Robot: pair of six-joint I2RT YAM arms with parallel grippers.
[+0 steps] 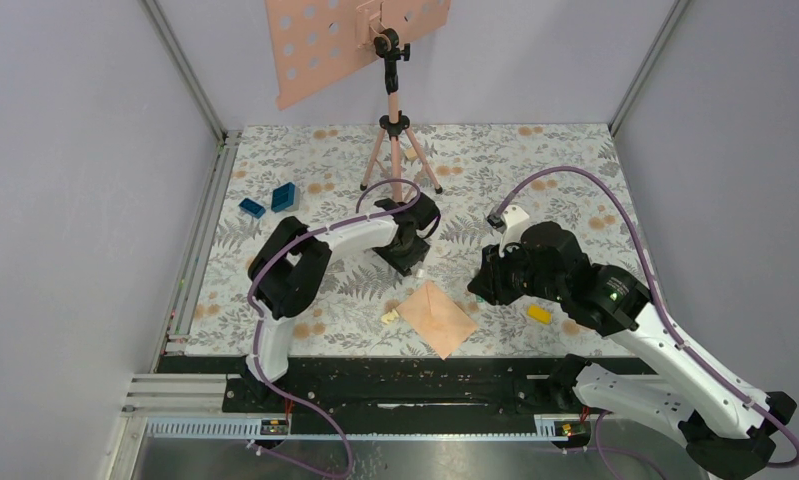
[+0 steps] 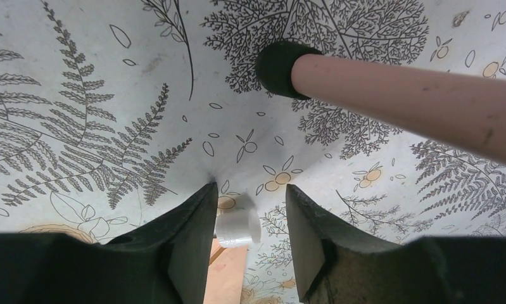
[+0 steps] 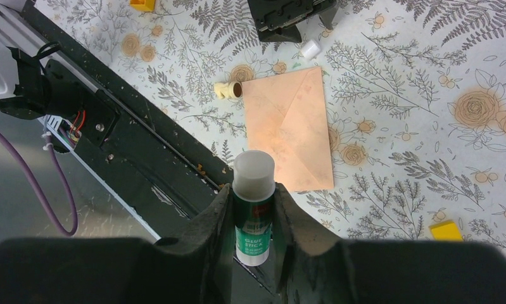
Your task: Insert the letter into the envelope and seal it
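The peach envelope [image 1: 435, 320] lies flat on the patterned mat [image 1: 325, 180], flap side up, in front of my grippers. My left gripper is low over the mat with its fingers apart and a small white cylindrical piece [image 2: 236, 228], apparently the glue stick's cap, just beyond them, beside a tripod leg [image 2: 396, 101]. My right gripper hangs to the right of the envelope, shut on a green glue stick [image 3: 253, 240] whose white end points up. I cannot make out a separate letter.
A small cream figure [image 3: 228, 90] sits beside the envelope. A yellow block [image 1: 538, 313] lies to the right, two blue containers [image 1: 284, 197] at the back left. The tripod [image 1: 395, 160] with its peach board stands at the back.
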